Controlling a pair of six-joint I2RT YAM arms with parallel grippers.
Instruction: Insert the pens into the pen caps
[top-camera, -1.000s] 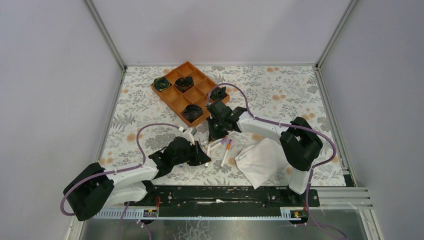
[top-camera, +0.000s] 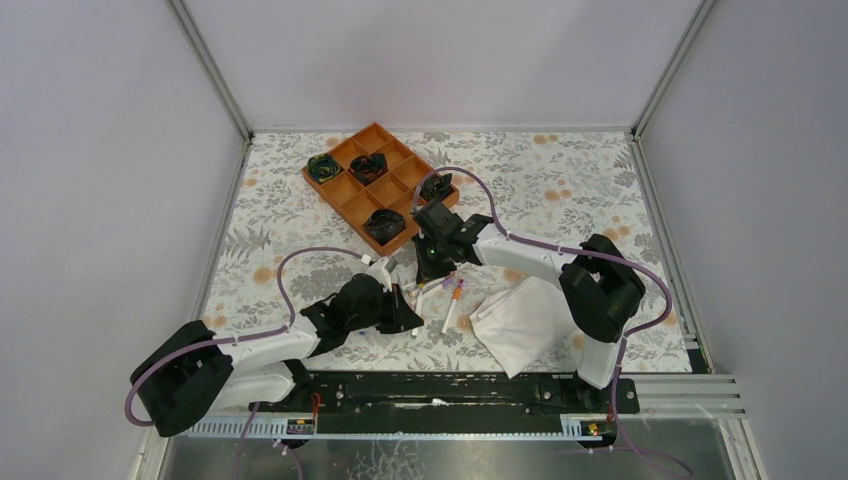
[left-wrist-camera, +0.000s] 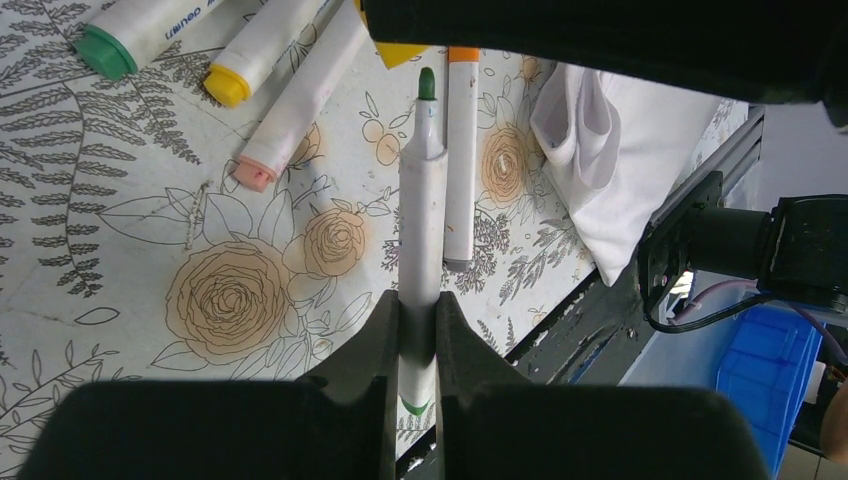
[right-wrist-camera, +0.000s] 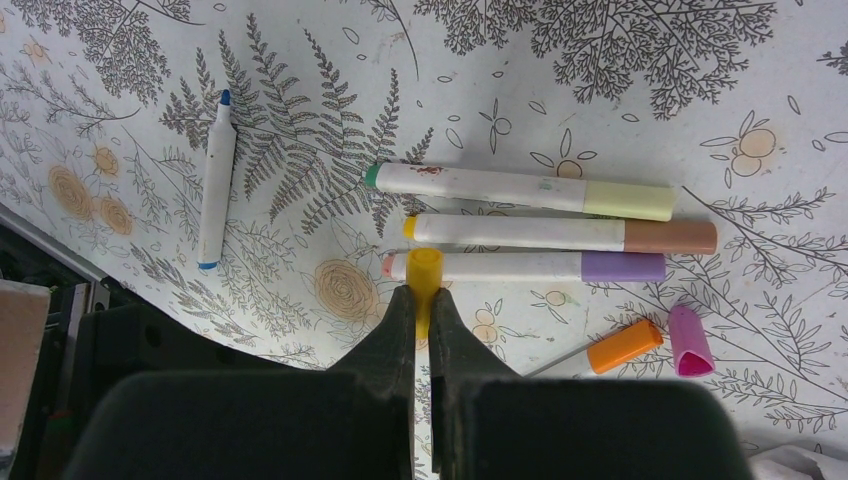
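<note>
In the left wrist view a white pen with a bare green tip (left-wrist-camera: 421, 220) stands out between the fingers of my left gripper, which is shut on it. Its tip points at a yellow cap (left-wrist-camera: 400, 53), partly covered by the dark right gripper and a small gap away. My right gripper is shut on that yellow cap (right-wrist-camera: 425, 265) in the right wrist view. From above, the left gripper (top-camera: 418, 318) sits just below the right gripper (top-camera: 425, 278). A loose magenta cap (right-wrist-camera: 691, 341) and an uncapped blue-tipped pen (right-wrist-camera: 217, 185) lie on the table.
Capped pens with light green (right-wrist-camera: 628, 200), brown (right-wrist-camera: 671, 237) and purple (right-wrist-camera: 623, 267) caps lie side by side; an orange-capped pen (right-wrist-camera: 625, 347) lies nearby. A white cloth (top-camera: 523, 322) is at the right. Behind stands a wooden compartment tray (top-camera: 350, 207). The table's far right is clear.
My left gripper has shifted very slightly to the right with the pen in it. The right arm, the tray and the cloth look unmoved.
</note>
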